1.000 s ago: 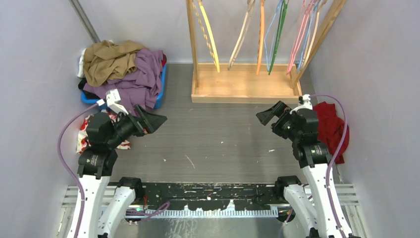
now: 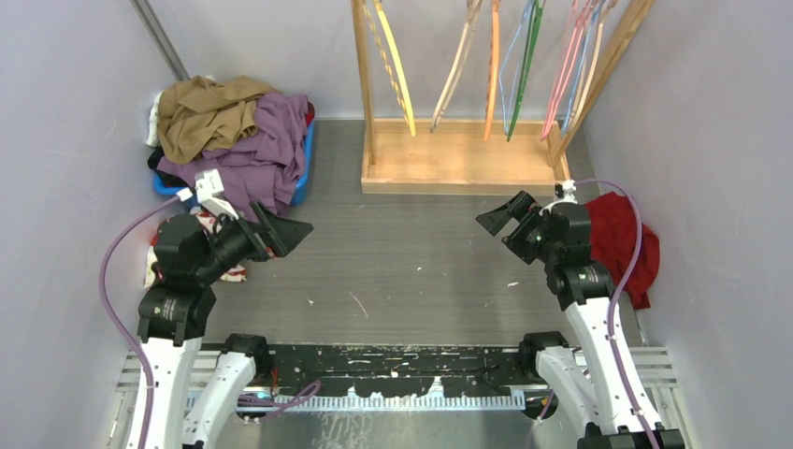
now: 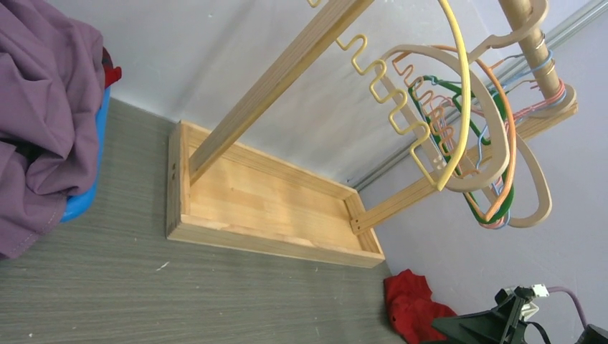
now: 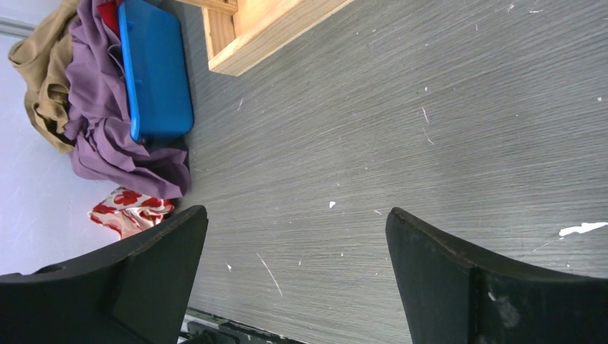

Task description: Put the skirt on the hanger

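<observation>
A heap of clothes fills the blue basket point(image 4: 159, 64) at the left: a tan garment point(image 2: 206, 117) over a purple one point(image 2: 252, 154). Which piece is the skirt, I cannot tell. From the rack hang several hangers, among them a yellow hanger point(image 3: 462, 93), an orange hanger point(image 2: 493, 79) and a green hanger point(image 2: 526, 70). My left gripper point(image 2: 286, 240) is open and empty, just in front of the basket and to its right. Over the floor on the right, my right gripper point(image 2: 500, 229) stands open, its black fingers point(image 4: 154, 269) wide apart around bare floor.
The wooden rack's base point(image 2: 463, 185) stands against the back wall. Crumpled red cloth point(image 2: 617, 238) lies by the right wall, and a red-and-white patterned cloth point(image 4: 127, 208) lies below the basket. Between the arms the grey floor point(image 2: 393, 262) is clear.
My right arm has shifted slightly left, and the left arm has drifted a little left too. Clothes and hangers have stayed put.
</observation>
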